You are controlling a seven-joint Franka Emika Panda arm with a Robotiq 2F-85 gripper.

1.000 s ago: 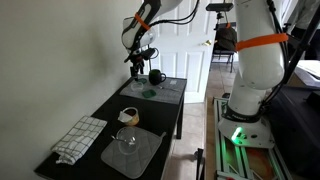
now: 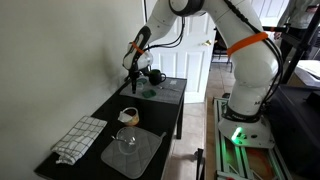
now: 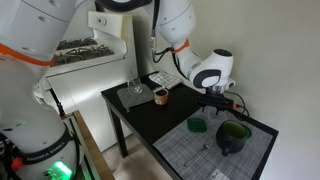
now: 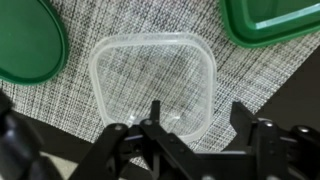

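Observation:
A clear plastic container [image 4: 150,75] with rounded corners lies on a grey woven mat [image 4: 85,20] in the wrist view. My gripper is over its lower right edge. The fingers stand apart, one over the container and the other just beyond its wall. Whether either finger touches the wall I cannot tell. In exterior view 1 the gripper [image 2: 134,86] is low at the table's far end; in exterior view 2 the arm hides part of the container.
A green lid [image 3: 197,125] lies near the container, and a dark green pot [image 3: 234,132] stands on its other side. Farther along the black table are a basket-like cup [image 2: 129,116], a clear bowl [image 2: 127,139], a grey board [image 2: 146,153] and a checked cloth [image 2: 80,140].
The arm has come down and stretched farther toward the table's far end, with the gripper lower over the mat. The objects on the table look unmoved.

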